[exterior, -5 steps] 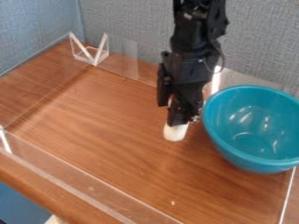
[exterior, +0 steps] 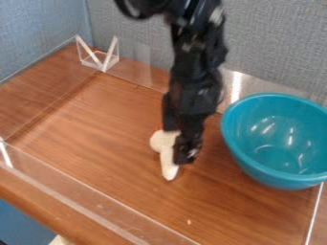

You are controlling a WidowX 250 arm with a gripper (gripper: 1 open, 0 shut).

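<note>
My black gripper (exterior: 177, 144) is blurred and reaches down from the top centre, low over a pale, long object (exterior: 167, 163) lying on the wooden table. The gripper's lower end overlaps the object's upper right part. The fingers are too blurred to show clearly whether they touch it. A teal bowl (exterior: 274, 144) stands just to the right.
The wooden table (exterior: 90, 124) is clear on the left and at the front. A clear V-shaped stand (exterior: 98, 57) sits at the back left corner. Grey walls close the back and left, and clear rails run along the edges.
My gripper has moved down and left. The pale object, lying farther right about a second ago, now sits a little to the left.
</note>
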